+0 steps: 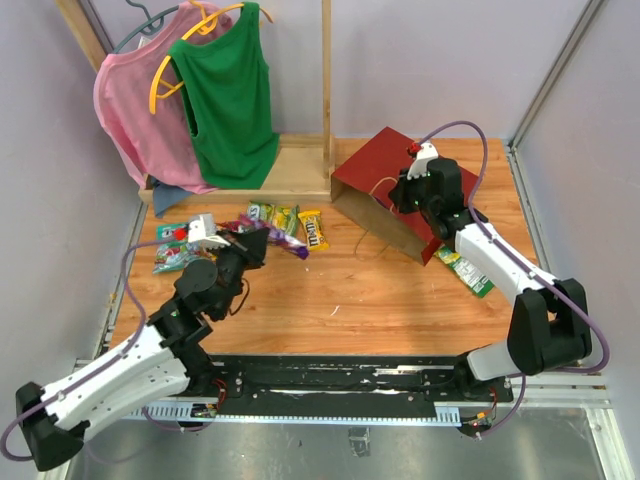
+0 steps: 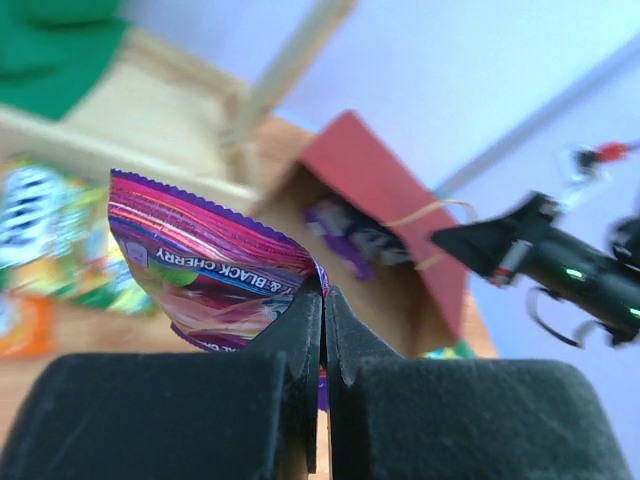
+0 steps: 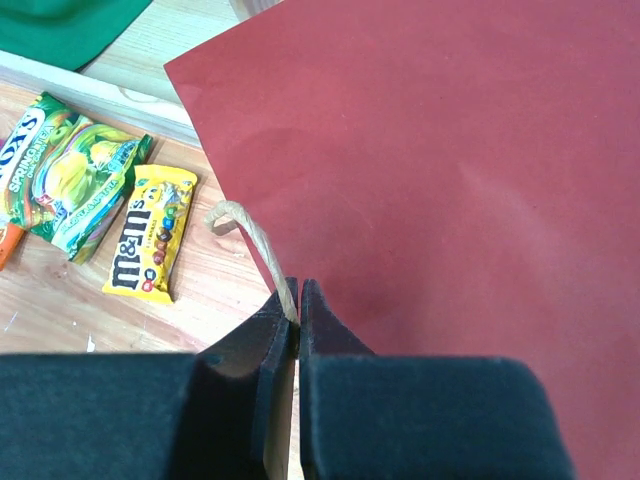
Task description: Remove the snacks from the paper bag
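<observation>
In the top view my left gripper (image 1: 262,236) is over the left part of the table, shut on a purple snack packet (image 1: 285,240). The left wrist view shows that packet (image 2: 215,268) pinched by one edge, its printing reading black cherry. The red paper bag (image 1: 375,165) lies tilted, its mouth facing left. My right gripper (image 1: 398,198) is shut on the bag's cord handle (image 3: 258,240). Inside the bag, a purple packet (image 2: 340,235) and other wrappers show blurred in the left wrist view.
On the table lie a yellow M&M's packet (image 3: 152,234), a green Sours packet (image 3: 88,185) and a teal packet (image 1: 172,250). Another green packet (image 1: 467,272) lies right of the bag. A wooden rack (image 1: 300,165) stands behind. The front middle is clear.
</observation>
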